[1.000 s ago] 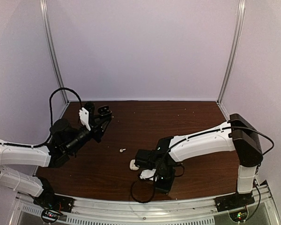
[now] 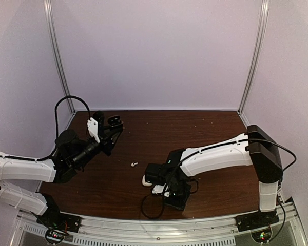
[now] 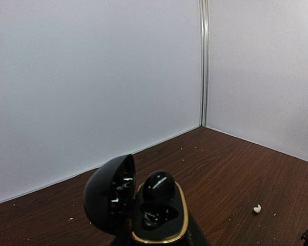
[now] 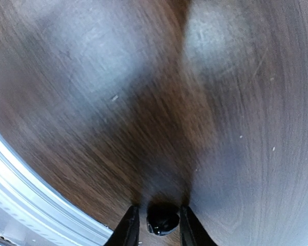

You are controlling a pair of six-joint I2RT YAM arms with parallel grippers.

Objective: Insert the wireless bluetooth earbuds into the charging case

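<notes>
My left gripper [image 2: 113, 130] holds the black, gold-rimmed charging case [image 3: 159, 225] up over the left of the table, lid [image 3: 105, 195] open. One black earbud [image 3: 159, 187] sits in one slot; the other slot looks empty. My right gripper is low at the front of the table, its fingers part open around a black earbud [image 4: 161, 219] lying on the wood; whether they touch it I cannot tell.
A small white earbud [image 2: 134, 164] lies mid-left on the table, and a white object [image 2: 146, 181] is partly hidden by the right arm. The metal front rail [image 4: 41, 200] runs beside my right gripper. The back of the table is clear.
The right arm has shifted slightly left in the top view. The left arm and the case are practically still.
</notes>
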